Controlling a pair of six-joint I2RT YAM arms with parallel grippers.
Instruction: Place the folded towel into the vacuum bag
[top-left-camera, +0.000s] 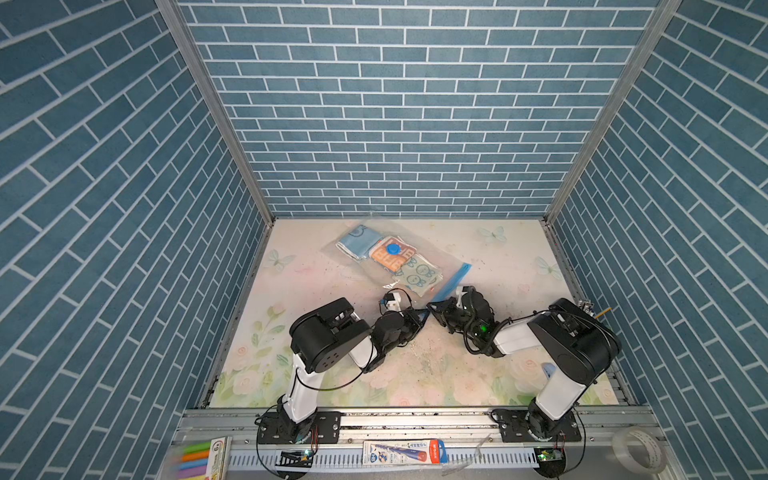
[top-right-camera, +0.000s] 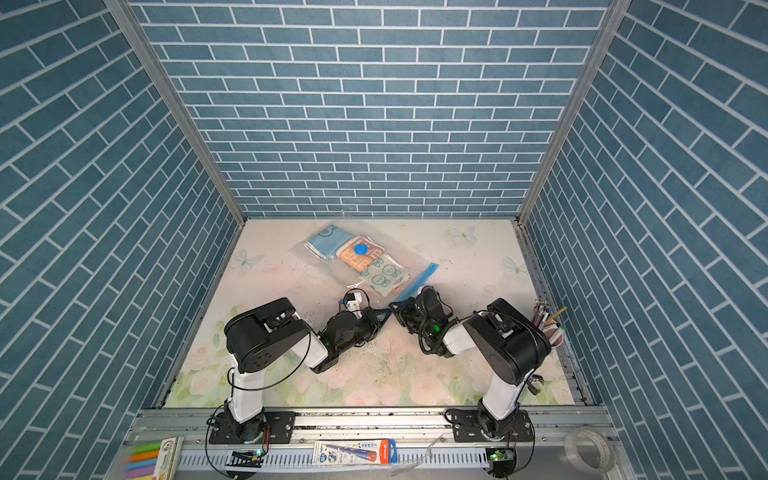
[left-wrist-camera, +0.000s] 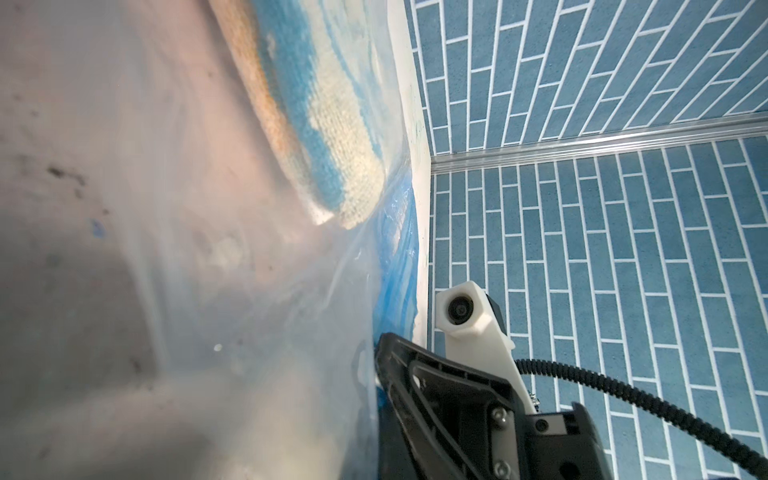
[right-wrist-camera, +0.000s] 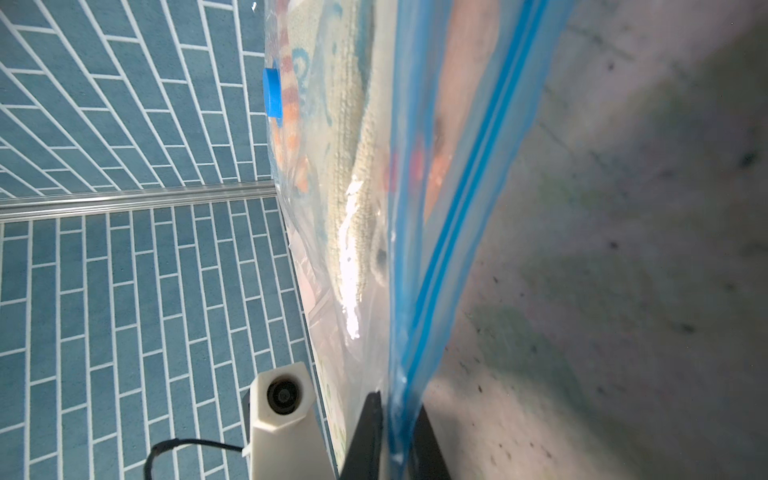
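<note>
The clear vacuum bag (top-left-camera: 360, 268) with a round blue valve (top-left-camera: 393, 249) lies flat on the table (top-left-camera: 304, 264). Inside are folded towels (top-left-camera: 416, 272) in blue, orange and cream. Its blue zip strip (top-left-camera: 454, 280) runs along the right end. My right gripper is shut on the zip strip near its front end, as the right wrist view shows. My left gripper (top-left-camera: 420, 316) is just beside it at the bag's front corner, shut; whether thin plastic lies between its fingers is hidden.
Free table surrounds the bag behind and to the sides. Tiled walls (top-right-camera: 368, 144) enclose the back and sides. A cup of tools (top-right-camera: 550, 328) stands at the right edge, and packets and a tape roll (top-right-camera: 588, 452) lie on the front ledge.
</note>
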